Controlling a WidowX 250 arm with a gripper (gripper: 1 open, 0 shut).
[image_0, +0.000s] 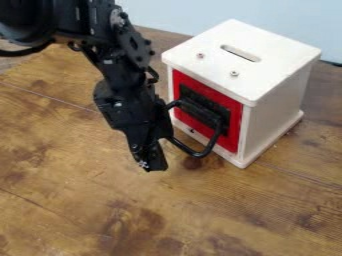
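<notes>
A black robot arm reaches down from the upper left, its gripper (147, 156) pointing down low over the wooden table, left of a white box (267, 110) with a red front (229, 145). The gripper is open, and nothing shows between its fingers. A black panel on the red front carries a black bar-like piece that curves out toward the arm, partly behind it. The box has a slot and screws on top.
The wooden table (80, 210) is clear at the left and front. A pale surface stands behind the box at the back right.
</notes>
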